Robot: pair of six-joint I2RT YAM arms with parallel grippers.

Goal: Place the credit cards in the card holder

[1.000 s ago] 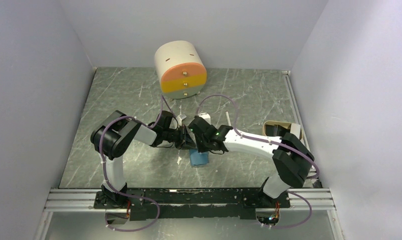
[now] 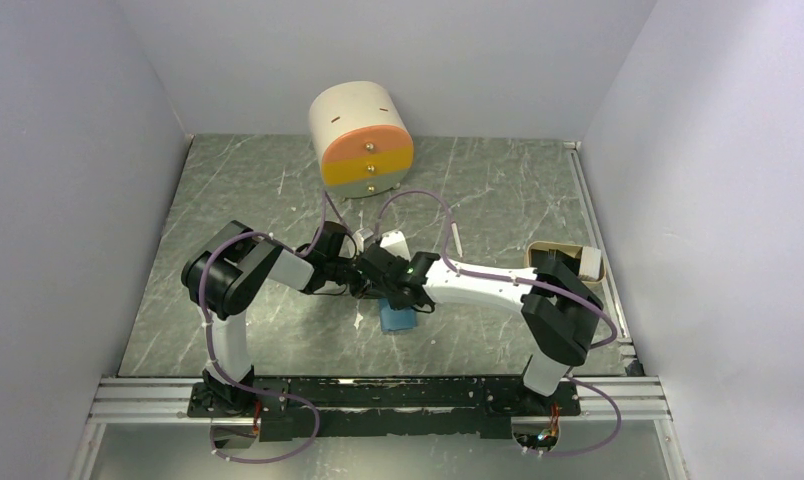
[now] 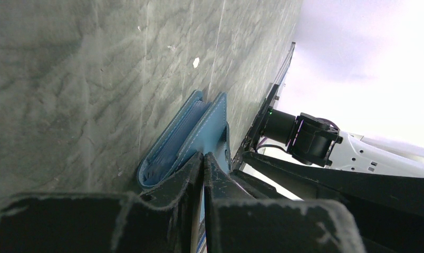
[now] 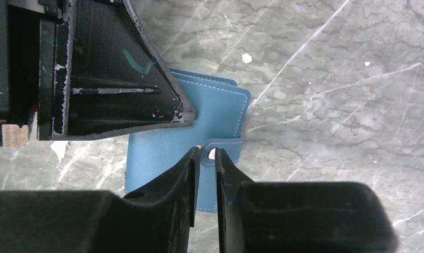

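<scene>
The blue card holder (image 2: 398,316) lies on the grey marbled table, partly hidden under both grippers in the top view. In the left wrist view its stitched covers (image 3: 199,129) stand slightly apart, and my left gripper is shut on the edge of the holder. A black left finger (image 4: 146,100) also crosses its upper part in the right wrist view. Over the small strap with a snap (image 4: 223,150), my right gripper is slightly open, with a narrow gap between its fingertips. Whether those fingertips touch the strap I cannot tell. No credit card is clearly visible.
A drawer cabinet with coloured fronts (image 2: 368,150) stands at the back. To the right is a tan box (image 2: 543,247) with dark and white things in or on it. A thin white strip (image 2: 456,240) lies right of centre. The table's front left is clear.
My right arm has moved left in the top view, bringing its gripper close against the left one. The left arm and the holder show no clear movement.
</scene>
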